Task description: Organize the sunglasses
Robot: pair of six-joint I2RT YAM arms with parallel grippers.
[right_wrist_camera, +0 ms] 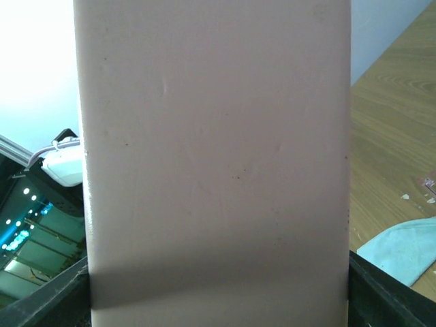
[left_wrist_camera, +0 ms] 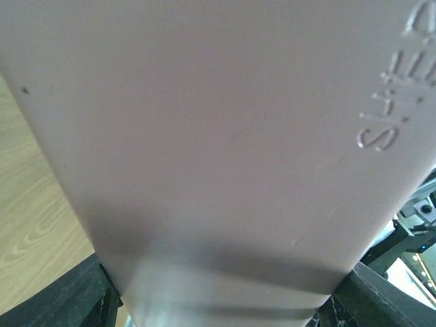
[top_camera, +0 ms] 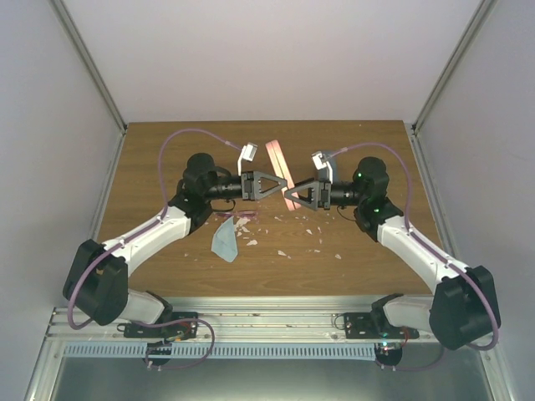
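A long pink case (top_camera: 277, 157), probably a glasses case, is held up above the table between the two arms. My right gripper (top_camera: 289, 195) is shut on its near part; in the right wrist view the case's pale face fills the gap between the fingers. From the other side, my left gripper (top_camera: 282, 181) has its fingers around the case. Embossed letters show on the face in the left wrist view, and the fingers (left_wrist_camera: 65, 296) lie close against both edges, though firm contact is unclear. Thin reddish glasses (top_camera: 244, 214) lie on the table, partly under the left arm.
A light blue cloth (top_camera: 224, 241) lies left of centre on the wooden table (top_camera: 334, 271). Several small pale scraps (top_camera: 282, 253) are scattered near it. Behind the right gripper is a dark grey flat object (top_camera: 332, 156), partly covered. The table's front right is clear.
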